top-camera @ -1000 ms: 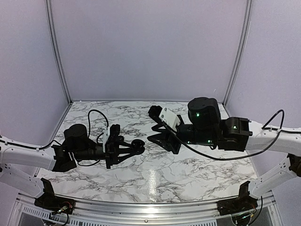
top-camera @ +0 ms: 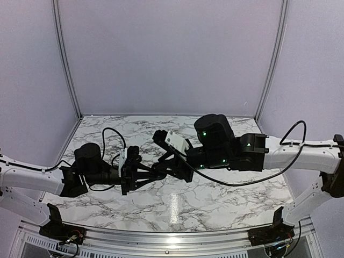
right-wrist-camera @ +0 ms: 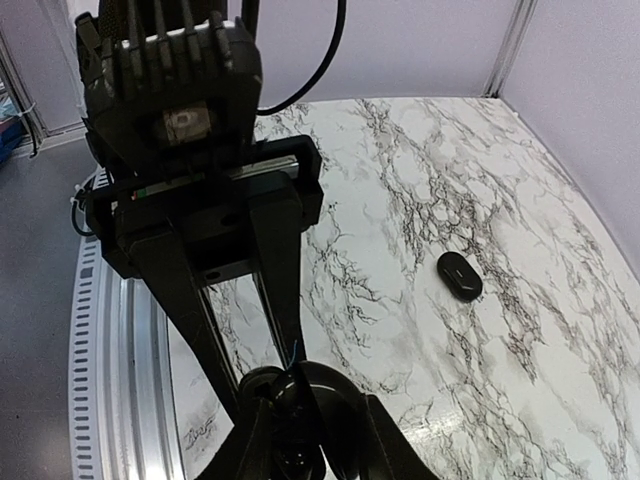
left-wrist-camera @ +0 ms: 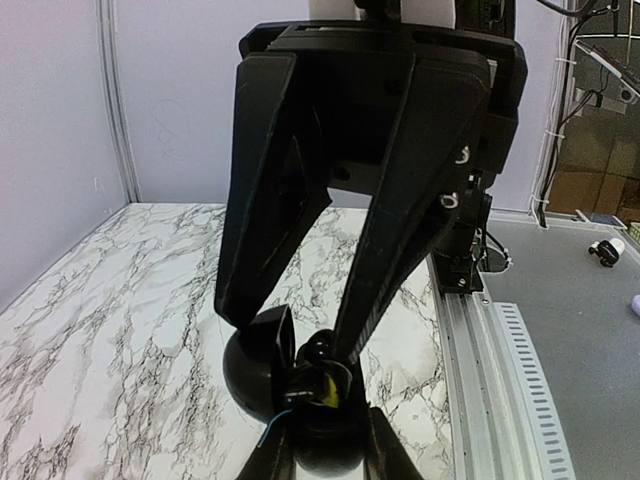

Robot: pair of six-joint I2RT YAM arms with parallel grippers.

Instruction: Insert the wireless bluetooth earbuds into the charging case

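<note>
The black charging case, lid raised, is held in my left gripper, which is shut on it; in the left wrist view its fingers rise from the bottom edge. My right gripper is part open above the case, one finger beside the lid and the other over the dark inside. In the right wrist view my left gripper's fingertips and the case overlap at the bottom centre. Whether an earbud is between the right fingers is unclear.
A small black oval object lies alone on the marble table. The metal front rail borders the table. The table around the raised grippers is otherwise clear.
Over the last second my right gripper moved left to meet the case held by my left gripper.
</note>
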